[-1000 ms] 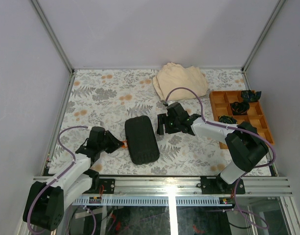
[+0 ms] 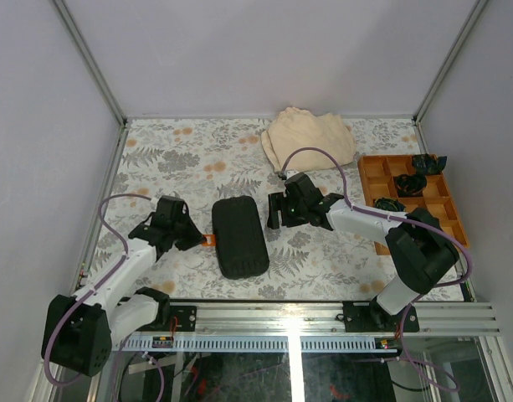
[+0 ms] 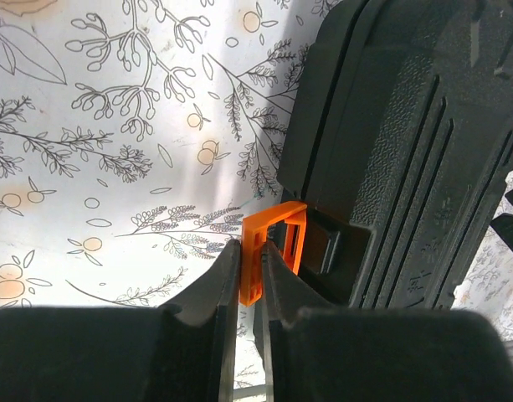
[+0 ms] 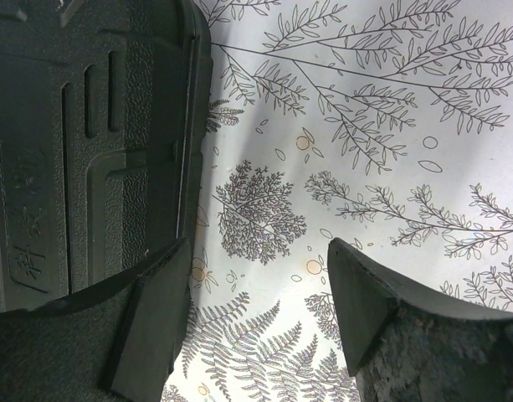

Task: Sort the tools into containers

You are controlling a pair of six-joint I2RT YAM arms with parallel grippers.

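Note:
A closed black tool case (image 2: 240, 238) lies flat on the flowered cloth in the middle of the table. On its left side an orange latch (image 3: 252, 251) stands out from the case edge. My left gripper is shut on that latch, its fingertips pinching the near bar. To the right of the case, my right gripper stands open over bare cloth, with nothing between its fingers. The case's right edge (image 4: 189, 109) runs close by its left finger. Whatever the case holds is hidden.
An orange-brown divided wooden box (image 2: 375, 177) stands at the right, with black bundles (image 2: 410, 184) in some compartments. A folded beige cloth (image 2: 309, 141) lies at the back. The left part of the table is clear.
My left gripper has moved away from the table's front edge, staying at the orange latch. The case has shifted slightly to the left and back. My right arm has barely moved.

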